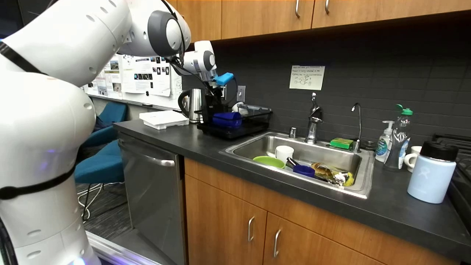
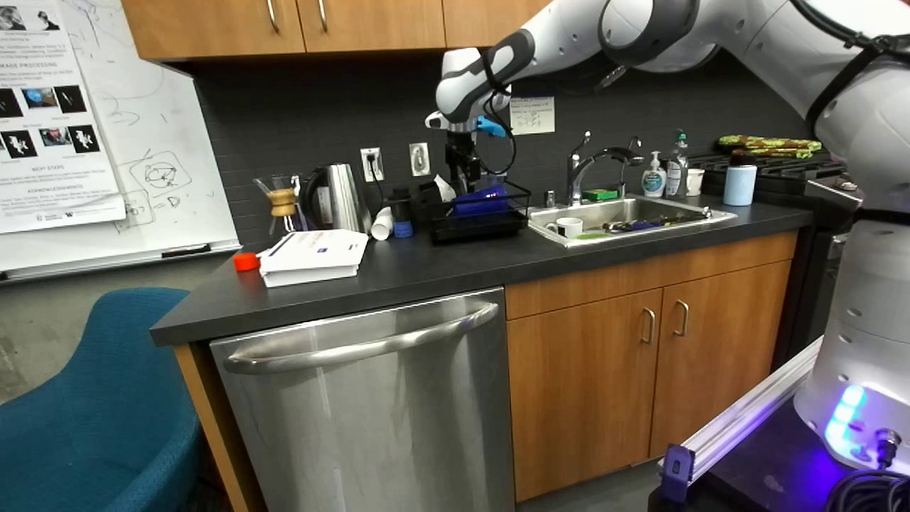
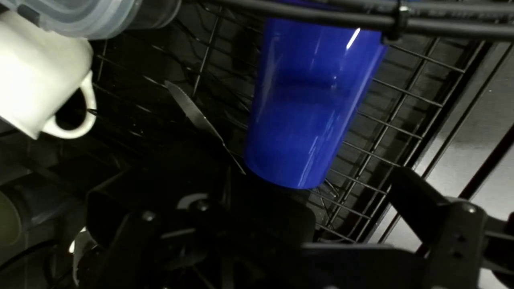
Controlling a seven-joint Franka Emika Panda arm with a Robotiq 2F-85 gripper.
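Note:
My gripper points down over the left end of the black dish rack. Its two dark fingers stand wide apart in the wrist view, with the right finger the clearer one. A knife with a serrated blade slants up from the dark area between them; its lower end is lost in shadow. Just ahead of the fingers a blue cup lies on the wire rack. A white mug rests on its side at upper left, near a clear plastic container. I see nothing gripped.
Left of the rack stand a steel kettle and a white box. To the right, the sink holds a white cup, a green bowl and other dishes. Front counter space beside the rack is clear.

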